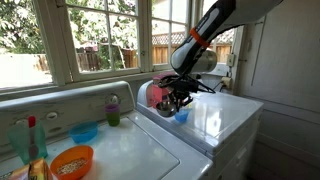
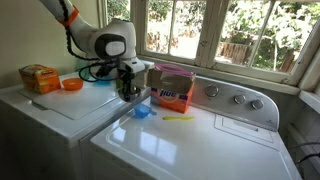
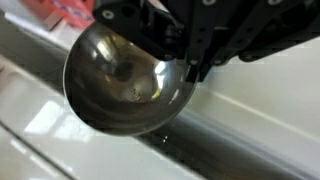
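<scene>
A shiny metal bowl (image 3: 125, 85) fills the left half of the wrist view, its inside facing the camera. My gripper is shut on the bowl's rim. In exterior view 1 the gripper (image 1: 178, 102) is above the gap between the two white machines, with the bowl (image 1: 163, 105) held in plain view at the lower left of the dark fingers. Exterior view 2 has the gripper (image 2: 128, 80) near the middle, with the bowl (image 2: 125, 92) only partly visible.
A blue scoop with a handle (image 2: 141, 111) and a yellow utensil (image 2: 178, 118) lie on the right machine (image 2: 200, 150), by an orange box (image 2: 172, 90). On the left machine are an orange bowl (image 1: 72, 162), a blue bowl (image 1: 83, 132), a purple-and-green cup (image 1: 113, 117) and a green bottle (image 1: 32, 140).
</scene>
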